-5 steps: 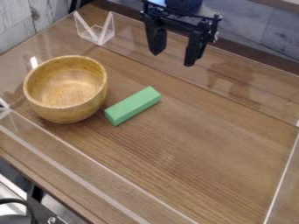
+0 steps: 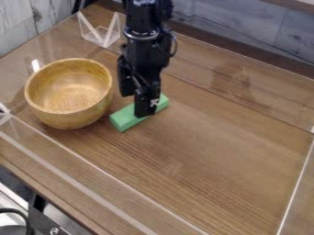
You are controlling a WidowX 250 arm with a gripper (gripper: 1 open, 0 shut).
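Observation:
My dark robot arm comes down from the top centre of the camera view, and its gripper (image 2: 141,96) is open just above a green block (image 2: 128,117). The block lies diagonally on the wooden table (image 2: 221,156), partly hidden by the gripper. Whether the fingers touch it I cannot tell. To the left of both stands a round wooden bowl (image 2: 68,99), which looks empty.
A clear plastic stand (image 2: 101,29) sits at the back left. Small clear and white items lie along the left edge. The right half and front of the table are clear.
The arm has swung forward and down from the back centre to over the green block. The block and bowl look to be in the same places.

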